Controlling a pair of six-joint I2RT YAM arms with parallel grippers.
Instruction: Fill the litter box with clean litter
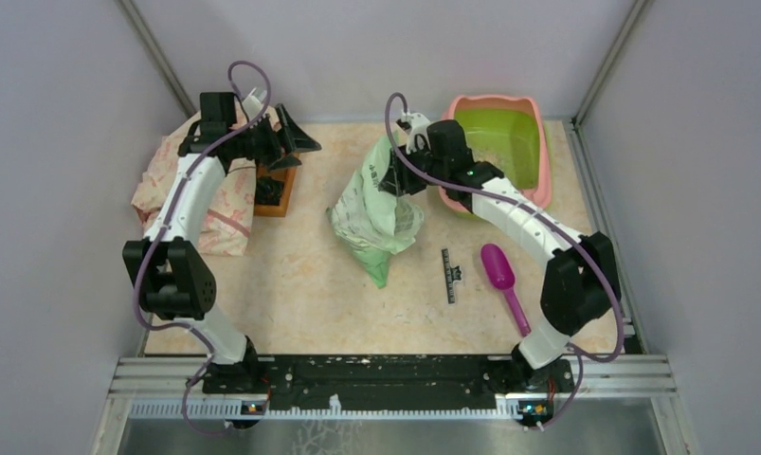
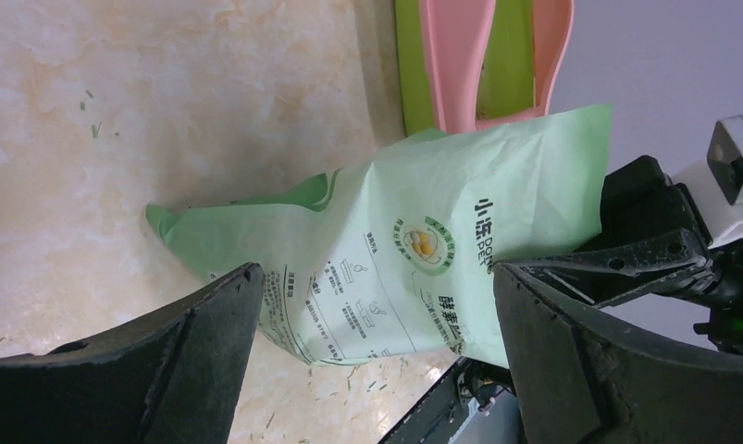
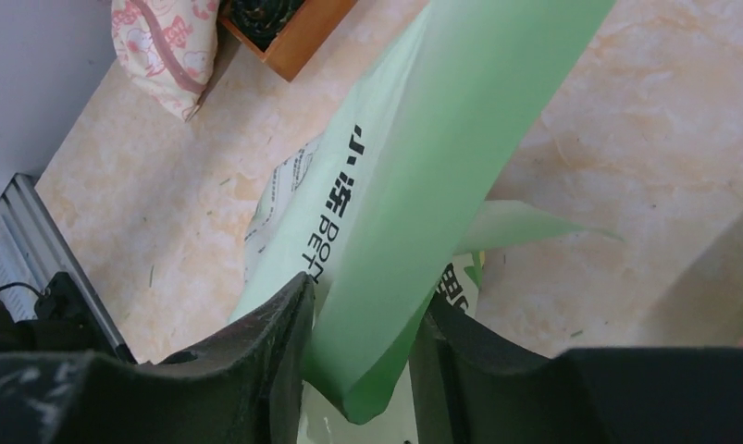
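Note:
A pale green litter bag (image 1: 369, 223) stands crumpled mid-table, its printed side filling much of the left wrist view (image 2: 367, 268). My right gripper (image 1: 400, 175) is at the bag's upper part; in the right wrist view the plastic lies between its fingers, though whether they grip it is unclear. My left gripper (image 1: 293, 144) is open, to the left of the bag. The pink and green litter box (image 1: 509, 142) sits back right with some granules in it, partly hidden by the right arm.
A magenta scoop (image 1: 498, 267) and a black clip (image 1: 448, 275) lie front right. At back left are a wooden tray (image 1: 270, 210) with dark contents and a pink patterned cloth (image 1: 226, 227). The front-left table is clear.

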